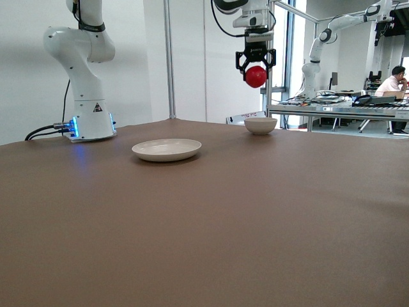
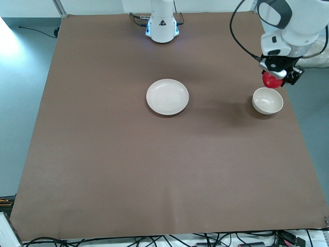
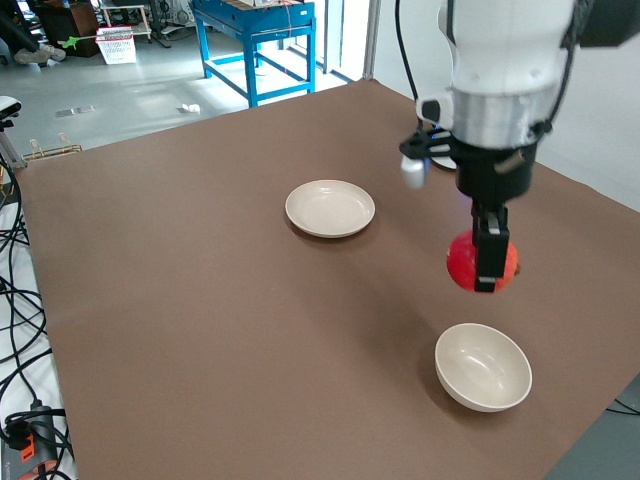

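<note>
The black gripper (image 1: 255, 66) is shut on a red round object (image 1: 256, 77), which looks like a pomegranate, held in the air above and just behind the white bowl (image 3: 483, 367). In the left view the red object (image 2: 272, 80) sits just above the bowl (image 2: 267, 101) near the table's right edge. A white plate (image 2: 167, 96) lies to the left of the bowl, flat on the brown table (image 2: 154, 170), with nothing on it.
The robot's white base (image 2: 162, 25) stands at the back of the table, with cables around it. The middle and front of the table are bare. More cables lie beyond the table's edge.
</note>
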